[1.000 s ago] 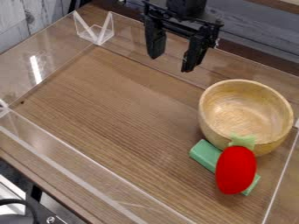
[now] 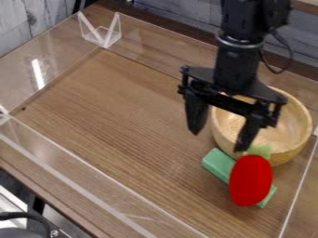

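Note:
The black arm reaches down from the top right, and its gripper [image 2: 218,121] hangs over the left part of a tan wooden bowl [image 2: 293,129], its dark fingers spread open. A red oval object [image 2: 252,178] with a green top, resembling a strawberry, lies in front of the bowl, partly over a green block [image 2: 220,167]. The gripper is above and behind these two. Whether anything touches the fingertips is hard to tell.
A clear wire or plastic holder [image 2: 99,33] stands at the back left. The brown wood-grain table [image 2: 99,139] is largely bare on the left and at the front.
The arm and gripper have moved forward and down from the back of the table to over the bowl. The bowl, red object and green block look unmoved.

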